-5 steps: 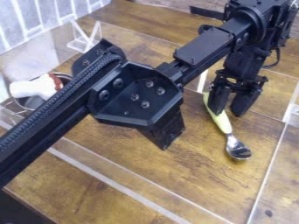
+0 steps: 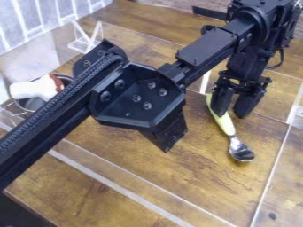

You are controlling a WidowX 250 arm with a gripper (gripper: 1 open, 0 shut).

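Observation:
A spoon with a pale green handle [image 2: 224, 121] and a metal bowl end [image 2: 242, 152] lies on the wooden surface at the right. My black gripper [image 2: 233, 105] is low over the handle's upper end, its fingers open on either side of or just above it; whether they touch it is unclear.
At the left, a white bottle-like object [image 2: 35, 88] sits in a metal pot [image 2: 20, 105], partly behind my arm. Clear plastic pieces stand near the upper left. The wooden floor [image 2: 130, 182] in front is clear, crossed by pale tape lines.

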